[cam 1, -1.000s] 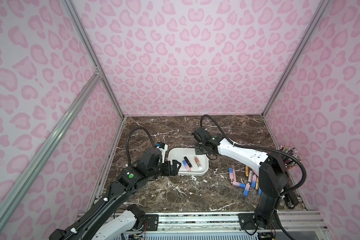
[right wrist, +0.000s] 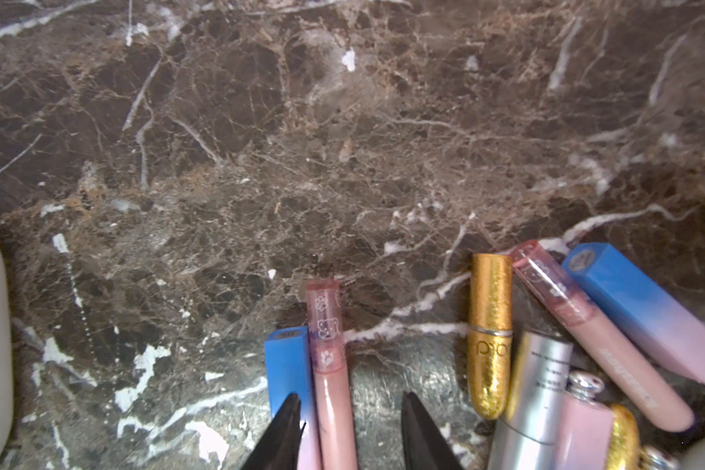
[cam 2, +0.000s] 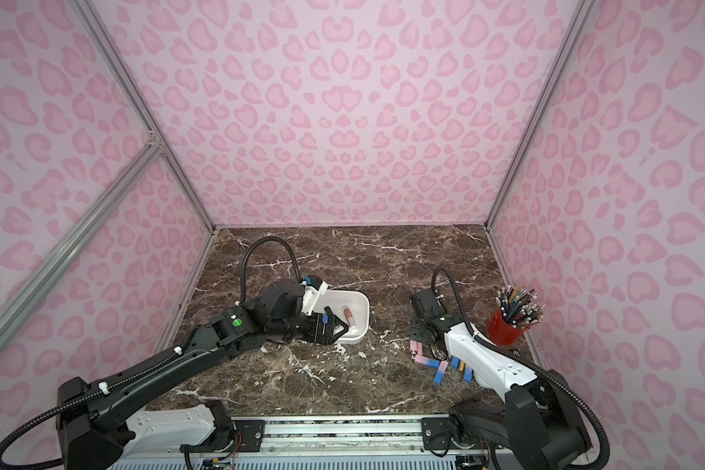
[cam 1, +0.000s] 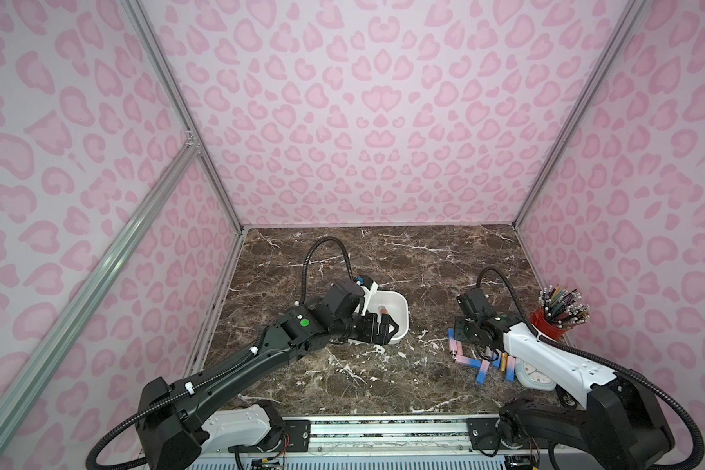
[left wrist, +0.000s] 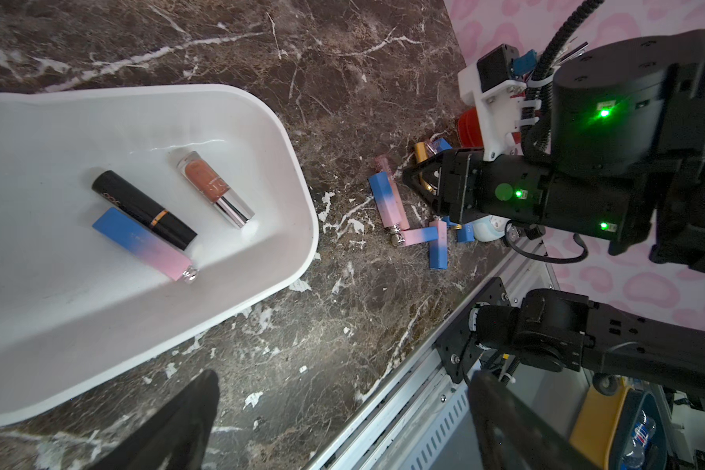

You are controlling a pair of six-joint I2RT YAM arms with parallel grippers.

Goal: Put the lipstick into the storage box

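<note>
The white storage box [left wrist: 47, 329] holds a peach gloss tube [left wrist: 203, 180], a black tube [left wrist: 145, 205] and a blue-pink lipstick [left wrist: 145, 244]. My left gripper [cam 1: 380, 329] hangs over the box, open and empty. My right gripper is open over the lipstick pile at the table's right, its fingers either side of a blue lipstick [right wrist: 290, 368] and a pink gloss tube [right wrist: 330, 399]. A gold tube [right wrist: 489, 305], a silver tube [right wrist: 528, 399] and several others lie to their right.
A red cup [cam 2: 505, 329] of brushes or pens stands by the right wall. A pale rounded object [cam 1: 534, 377] sits at the front right. The back of the marble table [cam 1: 399, 250] is clear.
My right arm has moved from above the box rightward and down to the lipstick pile. My left arm has moved rightward over the box.
</note>
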